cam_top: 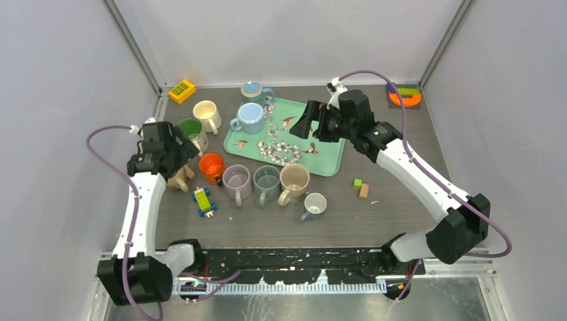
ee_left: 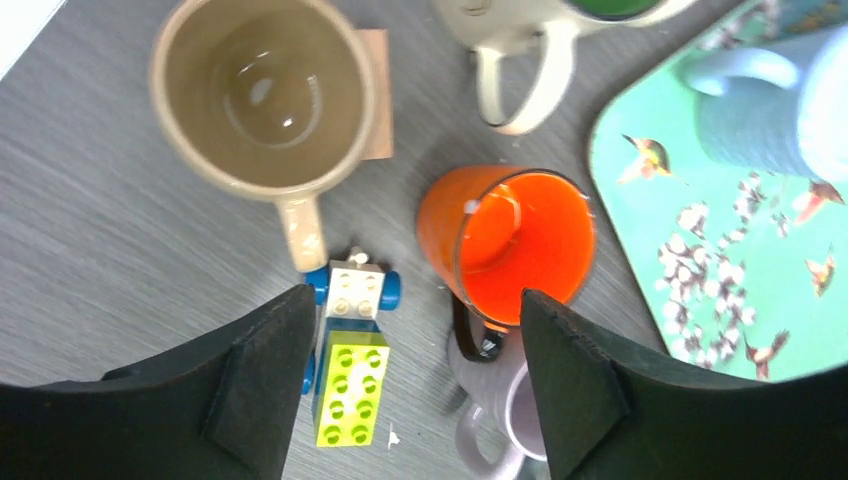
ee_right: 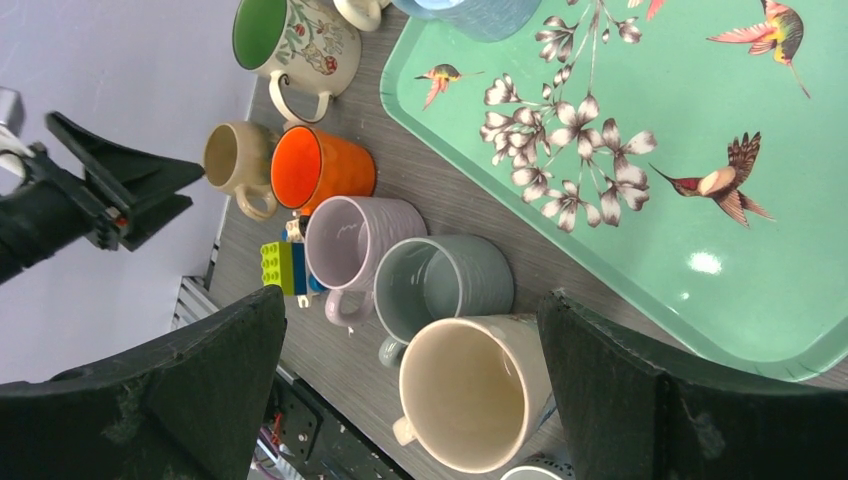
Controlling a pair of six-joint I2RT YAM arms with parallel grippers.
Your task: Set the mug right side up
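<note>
A light blue mug (cam_top: 250, 115) rests bottom-up on the green tray (cam_top: 323, 164); a second blue mug (cam_top: 252, 91) stands behind it. My left gripper hangs apart over the left-side mugs, its fingers parted with nothing between them; below are a tan mug (ee_left: 215, 120), an orange mug (ee_left: 450, 225) and the green-lined mug (cam_top: 190, 134). My right gripper is open and empty above the tray, behind the row of lilac (ee_right: 365, 225), grey (ee_right: 470, 275) and cream (ee_right: 470, 390) mugs.
A cream mug (cam_top: 206, 115) stands back left, a small mug (cam_top: 315, 204) at front right. A toy car (cam_top: 203, 200), yellow brick (cam_top: 181, 91) and small blocks (cam_top: 364, 190) lie around. The right of the table is mostly clear.
</note>
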